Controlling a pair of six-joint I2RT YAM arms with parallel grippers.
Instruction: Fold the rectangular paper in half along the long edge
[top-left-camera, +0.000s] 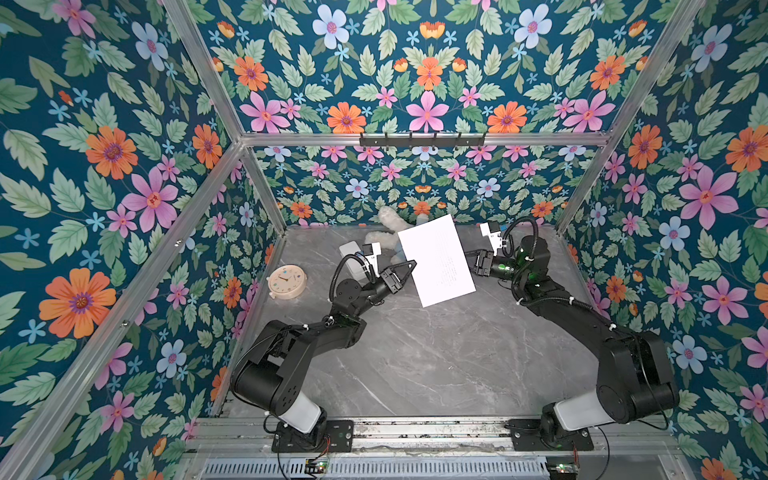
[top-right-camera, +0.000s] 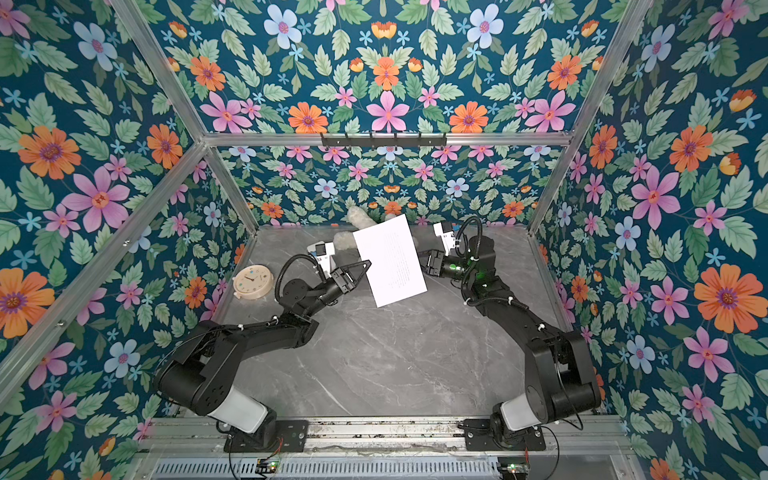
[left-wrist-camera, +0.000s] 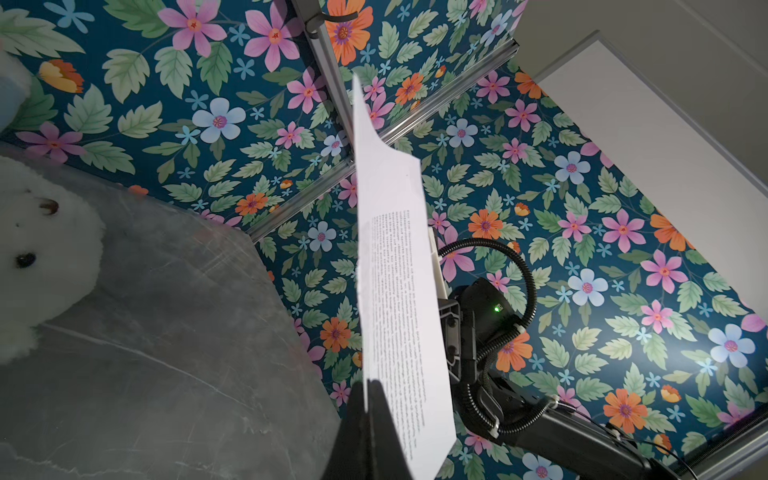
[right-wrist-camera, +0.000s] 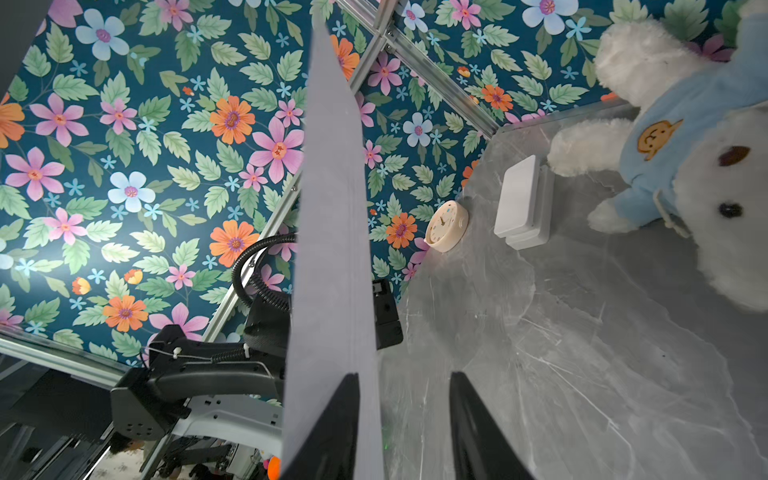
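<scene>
A white printed sheet of paper (top-left-camera: 436, 260) is held up off the table between my two arms, tilted and unfolded. My left gripper (top-left-camera: 409, 266) is shut on the paper's left edge; the left wrist view shows the printed sheet (left-wrist-camera: 400, 288) rising from between its fingertips. My right gripper is part open at the paper's right side, with the sheet's plain face (right-wrist-camera: 328, 280) beside or behind its left finger and bare table showing between the fingers.
A round beige clock (top-left-camera: 287, 281) stands at the left of the table. A white plush toy in blue (right-wrist-camera: 680, 160) and pale flat boxes (right-wrist-camera: 520, 200) lie at the back. The front of the table is clear.
</scene>
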